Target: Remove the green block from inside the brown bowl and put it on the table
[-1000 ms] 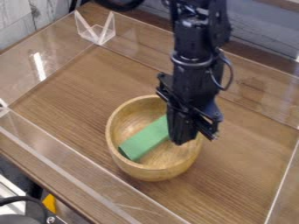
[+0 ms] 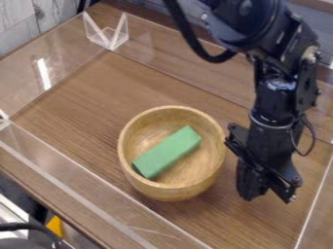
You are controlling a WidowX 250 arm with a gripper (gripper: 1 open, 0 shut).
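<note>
The green block (image 2: 166, 154) lies inside the brown bowl (image 2: 205, 187), tilted with its upper end toward the bowl's back right wall. To the right of the bowl, my black gripper (image 2: 267, 193) points down, low over the wooden table. Its body is close to the bowl's right rim, and I cannot tell whether they touch. The gripper is apart from the block. Dark fingers blend into the dark gripper body, so whether they are open or shut is unclear. No block shows at the fingertips.
A clear wire-like stand (image 2: 108, 32) is at the back left. The wooden table (image 2: 72, 122) is bare to the left of the bowl and in front of it. Black cables (image 2: 18, 240) lie at the lower left edge.
From over the bowl's right side, my gripper has moved right and toward the front, down beside the bowl. The green block remains in the bowl, now fully uncovered.
</note>
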